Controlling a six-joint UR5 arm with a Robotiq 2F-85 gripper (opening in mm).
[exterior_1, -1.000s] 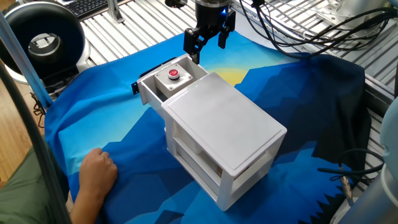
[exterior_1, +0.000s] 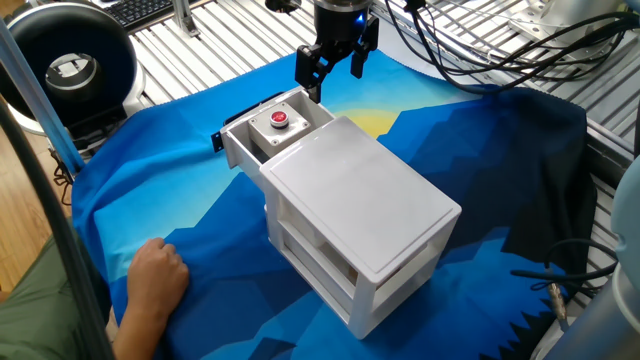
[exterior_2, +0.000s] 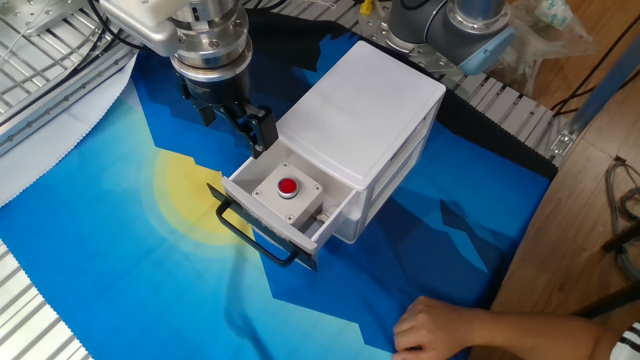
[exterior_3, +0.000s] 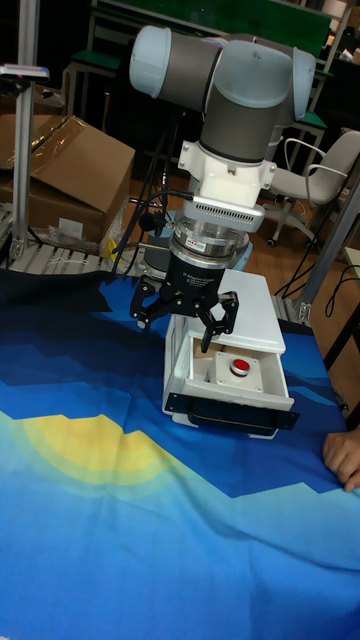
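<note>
A white drawer cabinet (exterior_1: 362, 195) stands on the blue printed cloth, its top drawer (exterior_2: 345, 212) pulled out. Inside that drawer sits a pale square box with a red push button (exterior_2: 288, 187) on top. The drawer front carries a black handle (exterior_2: 262, 243). My gripper (exterior_3: 174, 333) points down beside the open drawer, on the side away from the person's hand. Its fingers (exterior_3: 222, 320) are spread apart with nothing between them. One fingertip comes close to the drawer's side wall; whether they touch I cannot tell.
A person's hand (exterior_1: 158, 280) rests on the cloth on the other side of the cabinet. Cables (exterior_1: 540, 55) hang at the back right in exterior view 1. The cloth in front of the drawer, around the yellow sun print (exterior_3: 96, 453), is clear.
</note>
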